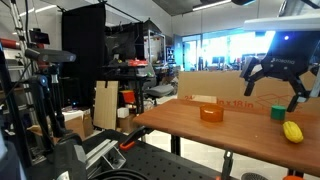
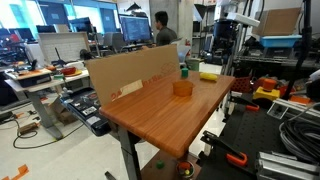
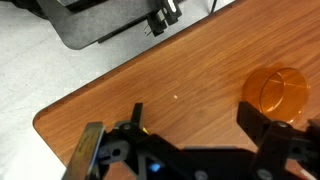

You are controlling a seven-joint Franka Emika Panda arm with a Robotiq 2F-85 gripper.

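Observation:
My gripper [image 1: 271, 100] hangs above the right part of the table in exterior view 1, its fingers spread wide and nothing between them. An orange bowl [image 1: 211, 113] rests on the wooden table toward the middle; in the wrist view the bowl [image 3: 285, 92] lies to the right, partly behind a finger. Near the table's right side is a yellow elongated object [image 1: 292, 132], with a green cup [image 1: 278, 112] farther back. Most of the yellow object is hidden behind the gripper in the wrist view. I cannot make out the cup there.
Much of the wooden tabletop [image 2: 180, 115] is bare, notably the end nearest exterior view 2. A tan panel [image 2: 130, 80] stands along one long side. On the other side are the robot's mount and cables.

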